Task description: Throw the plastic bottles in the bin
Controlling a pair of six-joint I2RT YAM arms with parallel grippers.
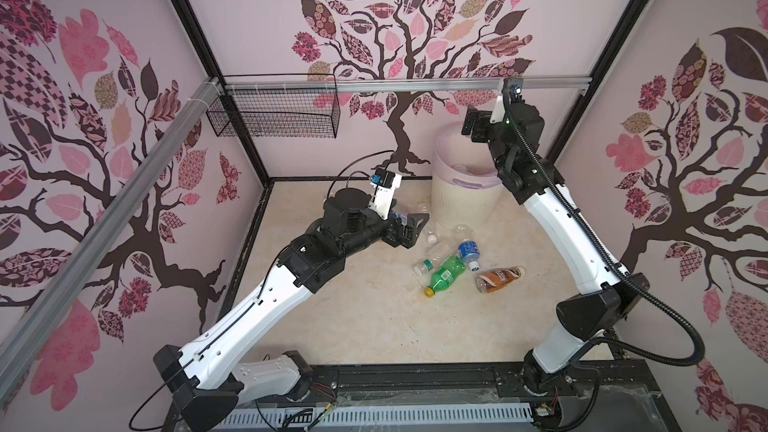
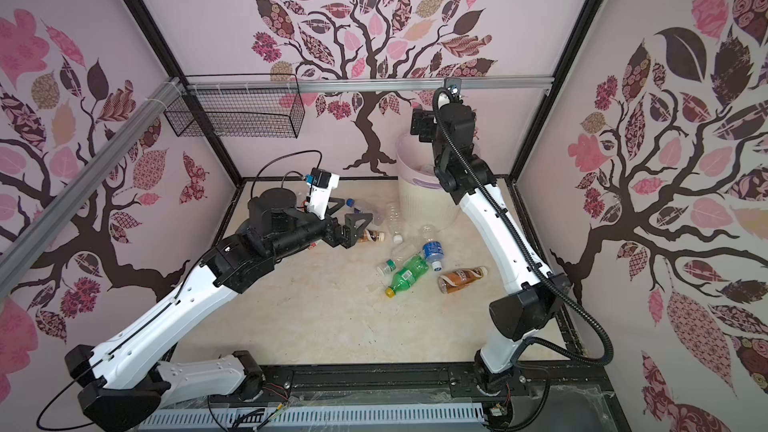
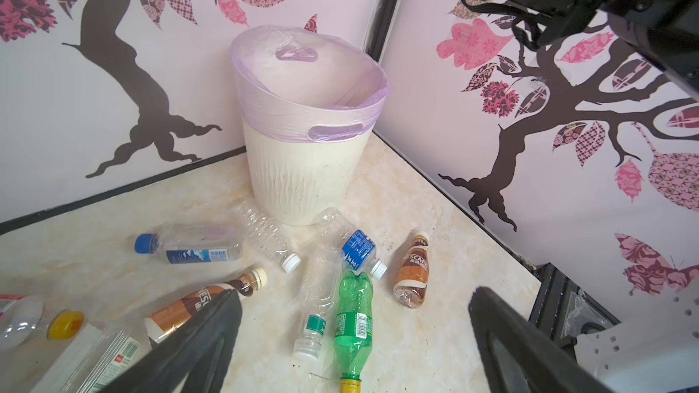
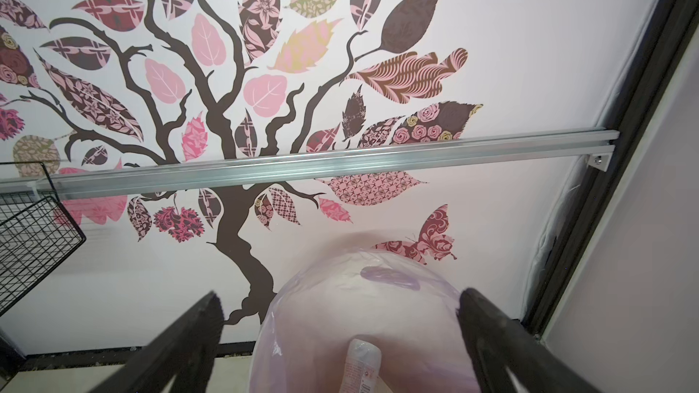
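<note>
The white bin (image 3: pixel 302 167) with a lilac liner stands at the back. Inside it lies a bottle (image 4: pixel 362 365), seen from my right wrist. Above the bin's mouth, my right gripper (image 1: pixel 473 125) is open and empty. My left gripper (image 1: pixel 408 230) is open too, over the middle of the table, holding nothing. In the left wrist view a green bottle (image 3: pixel 354 320), a clear bottle with a green label (image 3: pixel 318 298), a blue-labelled bottle (image 3: pixel 356 247) and a brown bottle (image 3: pixel 413 273) lie before the bin. Further left are a blue-capped bottle (image 3: pixel 190 243) and another brown bottle (image 3: pixel 204 303).
A white-capped clear bottle (image 3: pixel 265 231) lies close to the bin's base. A yellow-capped bottle (image 3: pixel 36 320) is at the left edge. A wire basket (image 1: pixel 276 112) hangs on the back rail (image 1: pixel 400 86). The front of the table (image 1: pixel 400 328) is clear.
</note>
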